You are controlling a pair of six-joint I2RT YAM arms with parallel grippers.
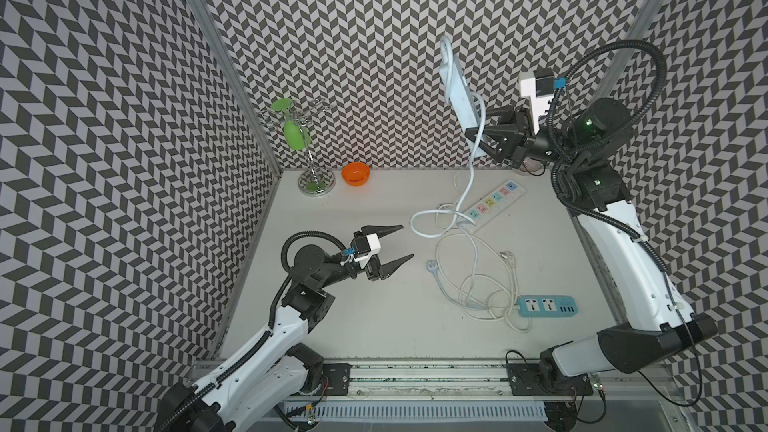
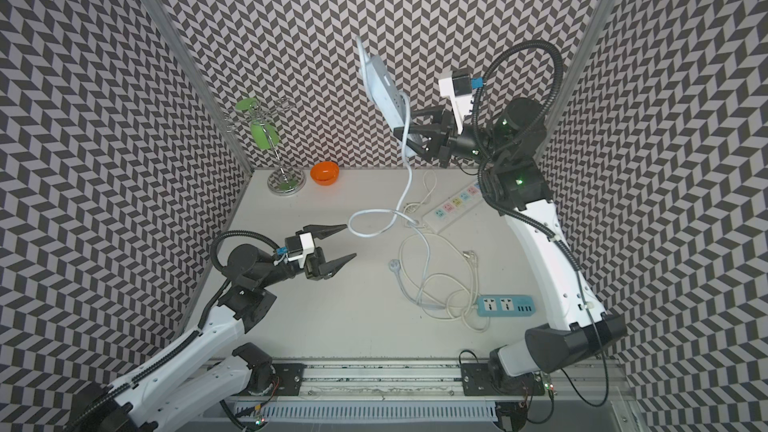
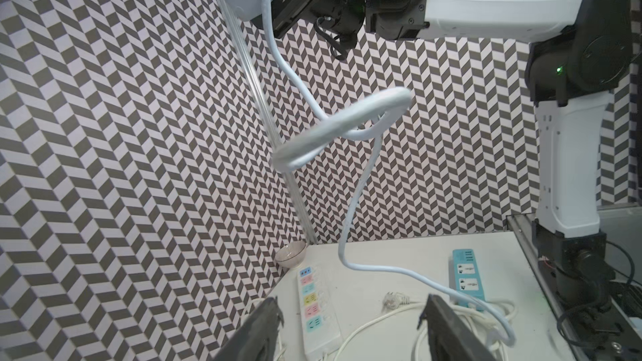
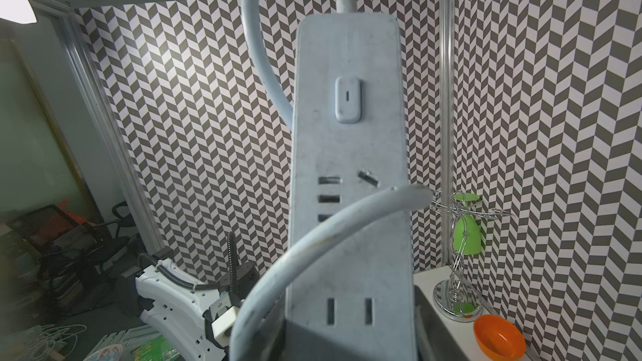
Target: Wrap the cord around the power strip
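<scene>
High above the table's back right, my right gripper (image 1: 477,134) is shut on one end of a light-blue power strip (image 4: 347,147), which tilts upward. Part of its cord (image 4: 327,234) crosses the strip's face, and another length loops by its far end. From there the cord (image 1: 470,180) hangs down in a loose loop (image 3: 344,127) and reaches the table, ending in a plug (image 1: 432,266). My left gripper (image 1: 408,241) stands open above the middle of the table, left of the hanging loop, nothing between its fingers.
A white power strip (image 1: 497,201) lies at the back right, a teal one (image 1: 566,306) at the front right, with tangled white cords (image 1: 489,304) near it. An orange bowl (image 1: 356,174) and a metal stand (image 1: 317,182) are at the back left. The table's left front is clear.
</scene>
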